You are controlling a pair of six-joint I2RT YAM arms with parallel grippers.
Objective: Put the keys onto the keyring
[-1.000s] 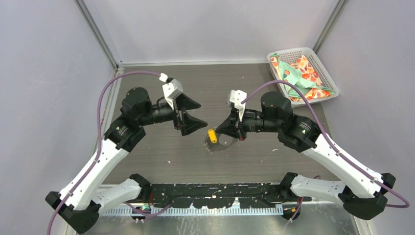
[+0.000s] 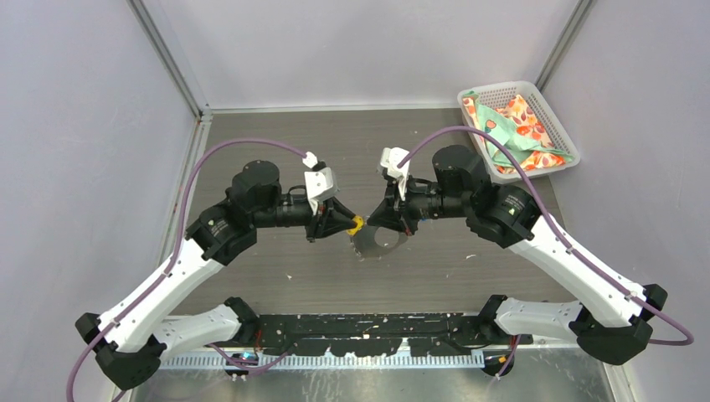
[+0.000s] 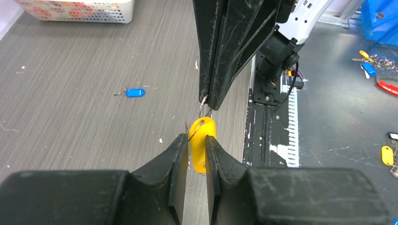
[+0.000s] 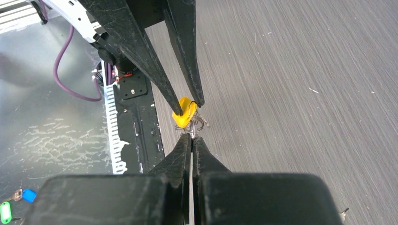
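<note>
A yellow key tag hangs between my grippers above the table. In the left wrist view my right gripper is shut on the thin metal ring at the top of the tag. My left gripper has its fingers part-way apart, one on either side of the tag; whether they press on it I cannot tell. The right wrist view has the left fingertips flanking the yellow tag. Thin metal loops dangle close to my right gripper's tips; individual keys are hard to make out.
On the table lies a blue tag with a small metal piece. A white basket of cloth stands at the back right. Beyond the front edge are other tags, a blue bin and a red-handled item. Bare tabletop surrounds the grippers.
My left gripper came right to the tag, its fingers closing from wide apart. The tag now slants at its tips. The right arm moved slightly left.
</note>
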